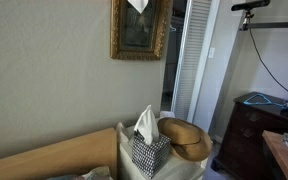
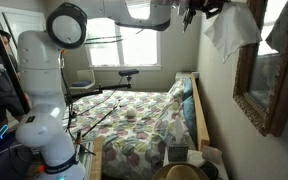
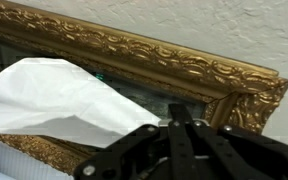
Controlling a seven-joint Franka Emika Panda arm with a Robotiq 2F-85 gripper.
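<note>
A white tissue [image 2: 231, 30] hangs from my gripper [image 2: 213, 6], high beside the wall and close to the gilt picture frame [image 2: 265, 60]. The wrist view shows the tissue [image 3: 69, 95] spread across the frame's lower part, one end running to my gripper, which is shut on it. Only the tissue's lower tip [image 1: 138, 4] shows at the top of exterior view 1, where the gripper is out of sight. Far below stands a black-and-white patterned tissue box [image 1: 150, 157] with another white tissue [image 1: 147, 124] sticking up from its top.
A brown straw hat [image 1: 187, 140] lies beside the box. The bed [image 2: 134, 120] with a patterned cover fills the room behind. The gilt frame [image 3: 164, 55] is very close to the gripper. A dark dresser [image 1: 247, 138] stands at the right.
</note>
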